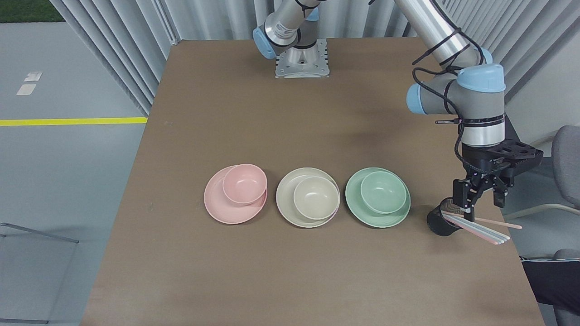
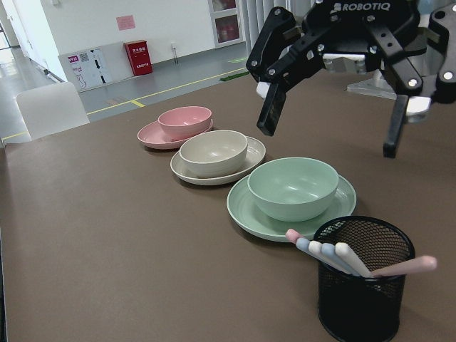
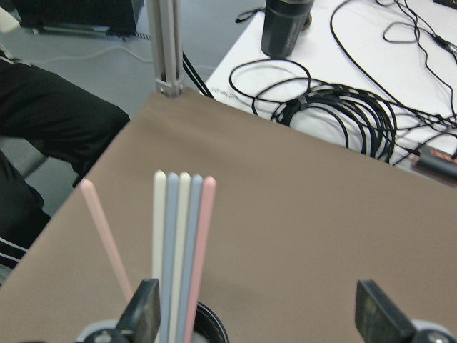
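Note:
My gripper (image 2: 330,134) stands open above and behind a black mesh pen holder (image 2: 360,303); in the wrist view its two fingertips show wide apart along the bottom edge. The holder carries several leaning sticks (image 3: 182,243) in white, blue and pink, one pink stick (image 3: 100,229) set apart from the bundle. Left of the holder in the front view are a green bowl (image 1: 383,191) on a green plate, a cream bowl (image 1: 316,196) on a cream plate, and a pink bowl (image 1: 244,182) on a pink plate.
The brown table (image 1: 272,271) is clear in front of and behind the dishes. The holder is near its right edge. Beyond it are a grey chair (image 1: 565,163) and, in the wrist view, a white surface (image 3: 385,57) with coiled cables and a dark cup.

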